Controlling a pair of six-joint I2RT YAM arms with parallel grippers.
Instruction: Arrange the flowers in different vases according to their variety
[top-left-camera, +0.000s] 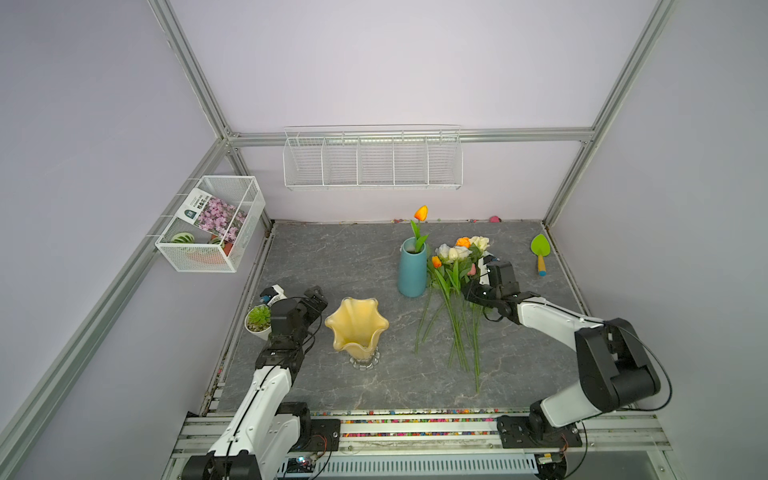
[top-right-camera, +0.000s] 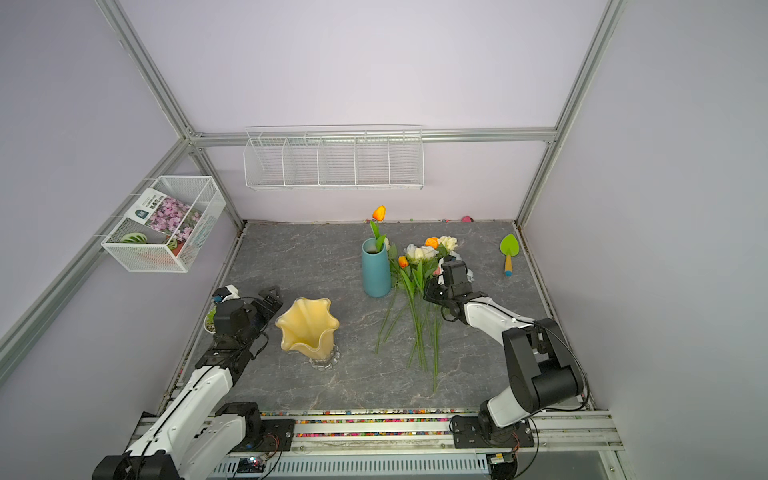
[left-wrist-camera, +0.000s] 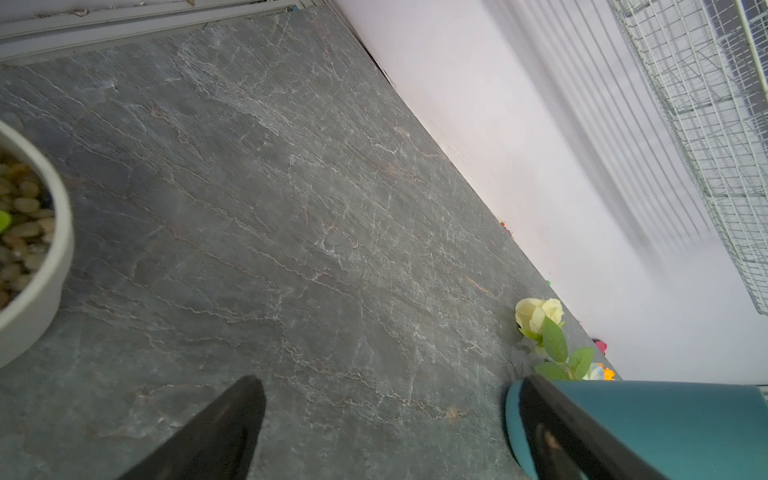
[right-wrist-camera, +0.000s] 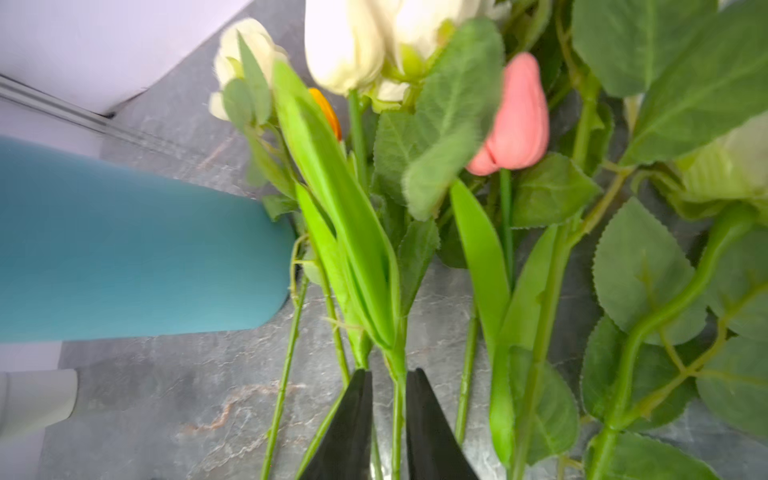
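The teal vase (top-left-camera: 413, 272) stands at the middle back holding an orange tulip (top-left-camera: 421, 213). Beside it on the right, mixed white roses, orange tulips and a pink tulip (right-wrist-camera: 516, 112) lie with long stems toward the front. My right gripper is over these stems, fingers part open around a green stem; whether it touches cannot be told. My left gripper hovers at the left near the succulent pot, open and empty. The fluted yellow vase (top-left-camera: 356, 324) stands empty at front centre-left.
A succulent pot (top-left-camera: 257, 324) sits at the left edge, a green trowel (top-left-camera: 541, 244) at the back right. Wire baskets (top-left-camera: 372, 168) hang on the back and left walls. The back-left table is clear.
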